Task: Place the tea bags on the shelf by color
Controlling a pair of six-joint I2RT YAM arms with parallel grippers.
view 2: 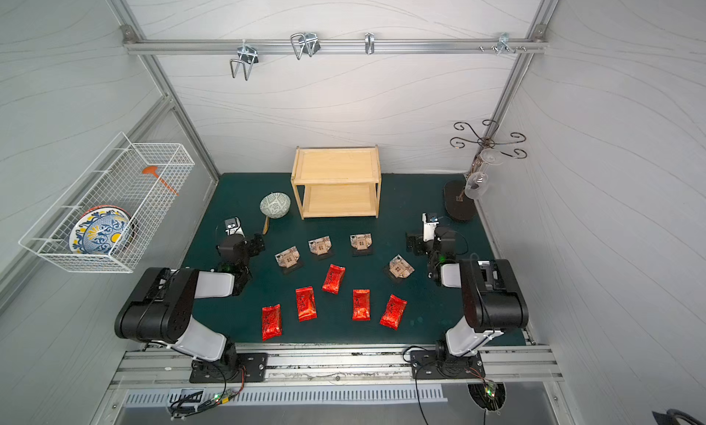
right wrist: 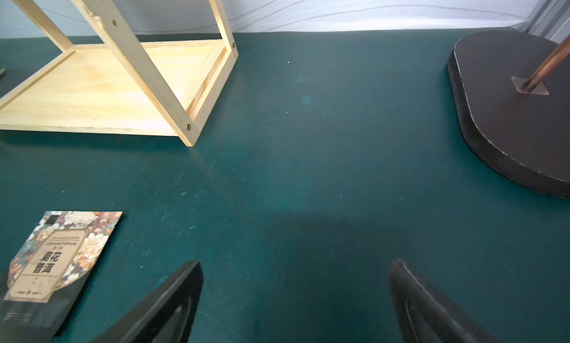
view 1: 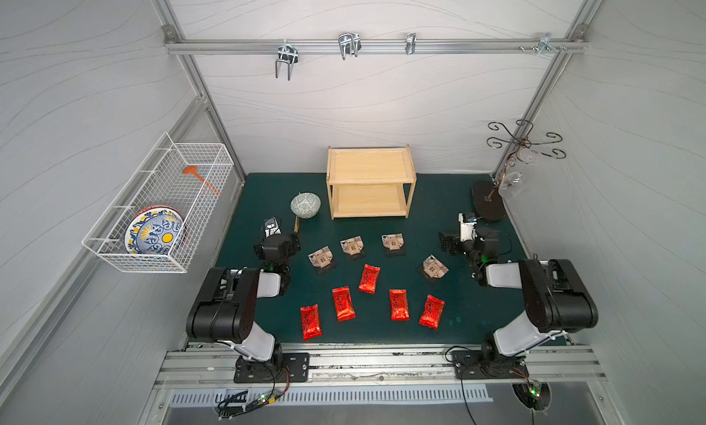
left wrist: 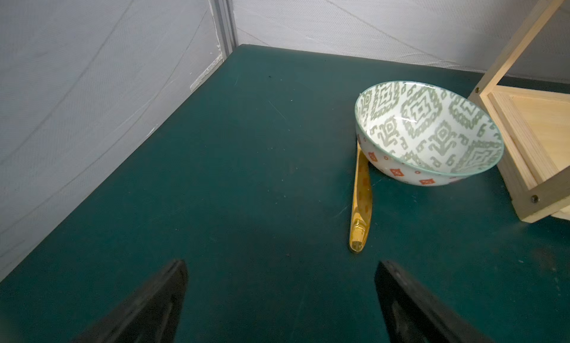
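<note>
Several red tea bags (view 1: 342,303) lie spread over the front half of the green table. Behind them is a loose row of several black tea bags with floral, beige labels (view 1: 392,241); one floral bag (right wrist: 53,259) also shows at the lower left of the right wrist view. At the back centre stands a two-level wooden shelf (view 1: 370,182), both levels bare. My left gripper is open above the table, left of the bags, nothing between its fingers. On the right side, my right gripper is open too, empty, clear of the bags.
A patterned bowl (left wrist: 427,135) sits left of the shelf, against a golden utensil (left wrist: 361,206). The black base (right wrist: 510,105) of a metal stand with hanging glasses occupies the back right. A white wire basket (view 1: 139,259) with plates hangs at the left wall.
</note>
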